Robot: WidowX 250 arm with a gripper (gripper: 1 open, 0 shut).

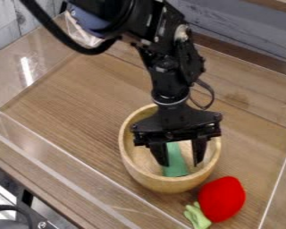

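My black gripper (181, 148) reaches down into a light wooden bowl (143, 165) near the bottom centre of the camera view. A green object (174, 161) lies in the bowl between or just below the fingers; whether the fingers hold it, and how far apart they are closed, is hard to make out.
A red toy vegetable (223, 197) with a pale green end lies just right of the bowl at the front. The wooden table (62, 116) is clear to the left. A grey wall runs along the back.
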